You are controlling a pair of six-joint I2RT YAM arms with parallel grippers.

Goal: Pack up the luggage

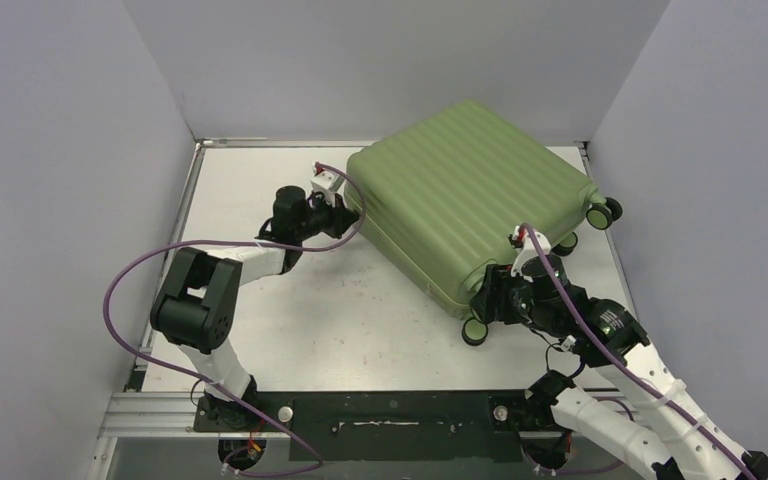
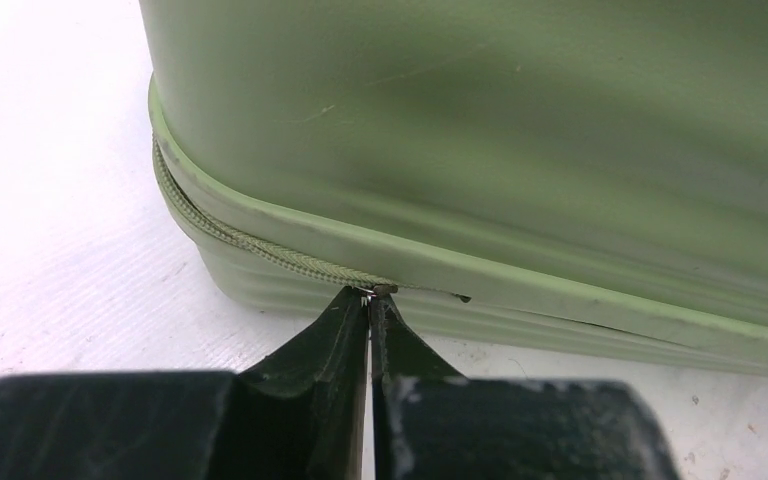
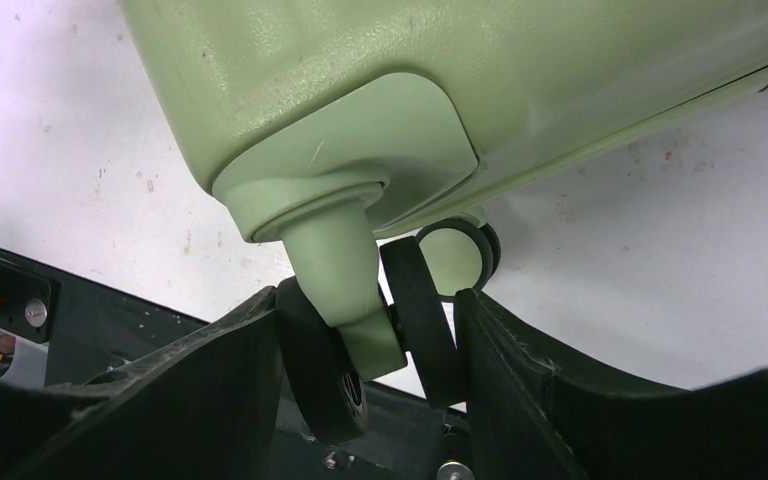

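Note:
A large green ribbed suitcase (image 1: 470,195) lies flat and turned at an angle on the white table. At its left corner my left gripper (image 1: 348,212) is shut. In the left wrist view, its fingertips meet right at the slider (image 2: 386,289) where the green zipper (image 2: 260,248) ends. A small metal glint shows at the tips; whether the pull is pinched is unclear. At the near corner, my right gripper has its fingers on both sides of a twin caster wheel (image 3: 310,365), shut on it and seemingly touching both black discs.
Another caster (image 3: 452,262) sits below the held one in the right wrist view. More wheels (image 1: 600,215) stick out at the suitcase's right end. Grey walls (image 1: 380,70) enclose the table. Bare table (image 1: 330,310) lies left of and in front of the suitcase.

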